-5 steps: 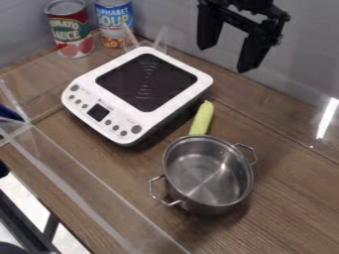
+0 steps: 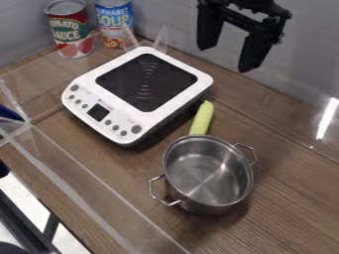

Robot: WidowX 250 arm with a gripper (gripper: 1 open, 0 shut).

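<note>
My black gripper (image 2: 232, 48) hangs open at the top right, high above the counter, with nothing between its fingers. Below it to the left sits a white induction cooker (image 2: 93, 86) with a black plate and front buttons. A steel pot (image 2: 207, 182) with two side handles rests on the wooden counter at the lower middle. A pale yellow-green long object (image 2: 201, 117) lies between the cooker and the pot.
A tomato sauce can (image 2: 71, 35) and an alphabet soup can (image 2: 114, 22) stand at the back left corner. A blue object (image 2: 11, 114) is at the left edge. The counter's right side is clear.
</note>
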